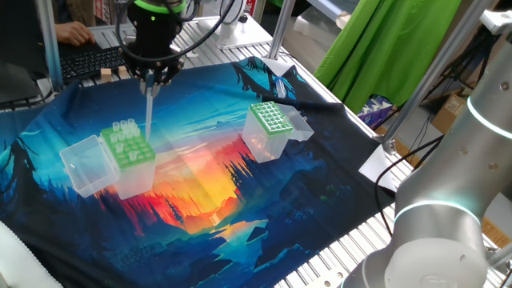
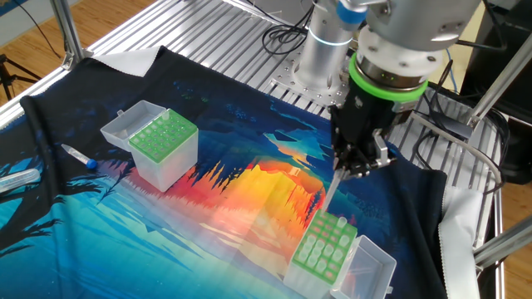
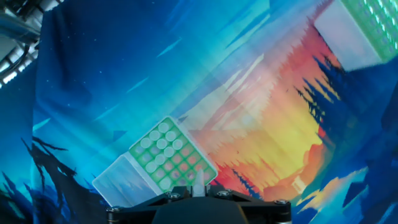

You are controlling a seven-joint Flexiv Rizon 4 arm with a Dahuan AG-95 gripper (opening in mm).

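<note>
A clear box with a green rack top (image 1: 128,144) stands at the left of exterior view 1, its lid (image 1: 86,166) folded open. Several whitish tubes or tips (image 2: 318,250) stick up from part of the rack. My gripper (image 1: 148,82) is shut on a long, thin, translucent tip (image 1: 149,116) that points down. Its lower end is by the rack's edge, seen at the far corner of the green top in exterior view 2; touching or apart, I cannot tell. In the wrist view, the tip (image 3: 199,184) shows end-on in front of the rack (image 3: 172,155).
A second clear box with a green grid top (image 1: 272,118) stands apart, lid open. A blue-capped pen (image 2: 81,157) lies on the printed cloth (image 2: 208,241). Between the boxes the cloth is clear. Part of my own arm (image 1: 448,176) fills the right of exterior view 1.
</note>
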